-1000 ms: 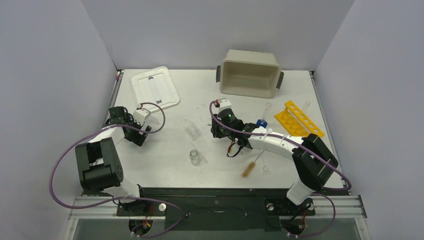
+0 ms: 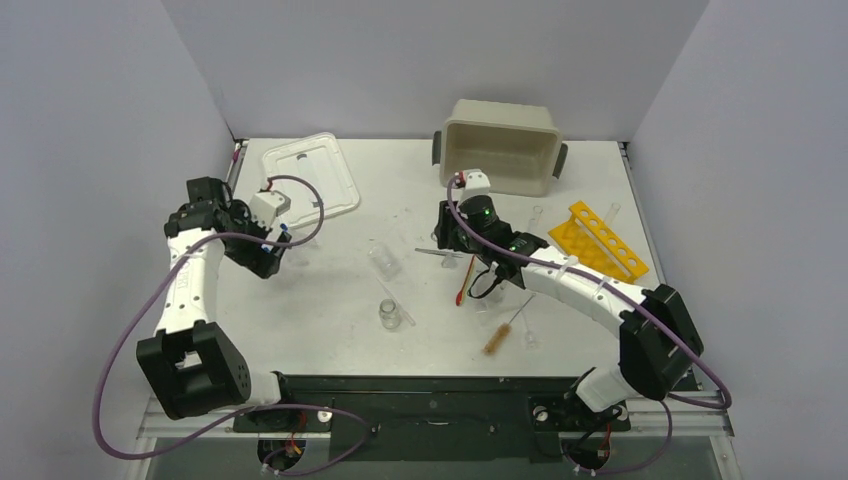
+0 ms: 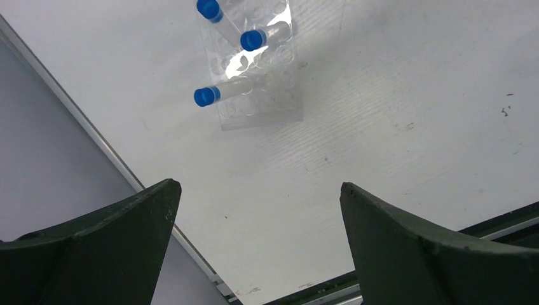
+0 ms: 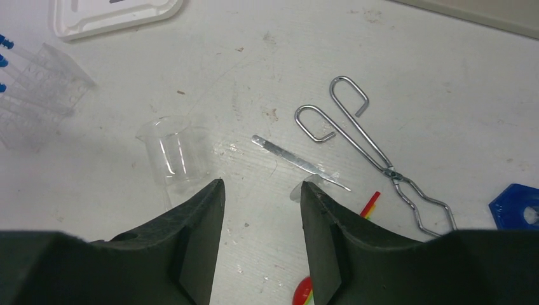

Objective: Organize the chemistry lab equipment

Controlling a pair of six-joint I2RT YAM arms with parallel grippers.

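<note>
Over the left side of the table, my left gripper is open with nothing between its fingers. Ahead of it in the left wrist view is a clear rack (image 3: 264, 117) with three blue-capped tubes (image 3: 253, 40) in it. My right gripper is over the middle of the table, fingers apart and empty. In the right wrist view a metal spatula (image 4: 286, 154) and steel tongs (image 4: 375, 152) lie beyond its fingertips. A clear beaker (image 4: 178, 152) lies to the left. A red-tipped item (image 4: 302, 291) is partly hidden behind the right finger.
A grey bin (image 2: 500, 188) stands at the back, with a white tray (image 2: 345, 185) at the back left. The yellow rack (image 2: 600, 242) sits at the right. A small jar (image 2: 389, 315) and a brush (image 2: 497, 338) are nearer the front edge.
My left gripper has shifted left and toward the back. My right gripper has moved to the right, uncovering the spatula in the top view. The objects on the table have not visibly moved.
</note>
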